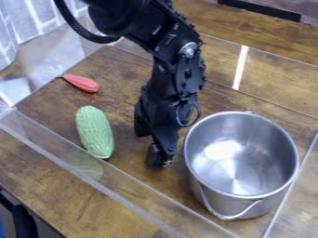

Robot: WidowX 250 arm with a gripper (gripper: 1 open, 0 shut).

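Note:
The black gripper (154,139) is low over the wooden table, between a pale green cucumber and a steel pot. The cucumber (95,131) lies to its left, apart from it. The silver pot (241,156) stands to its right. The fingertips point down near the table; whether they are open or shut is hard to make out, and nothing is visible held in them.
A red pepper (81,83) lies at the upper left. Clear plastic walls border the work area. Bare table (236,88) shows behind the pot and in front of the cucumber.

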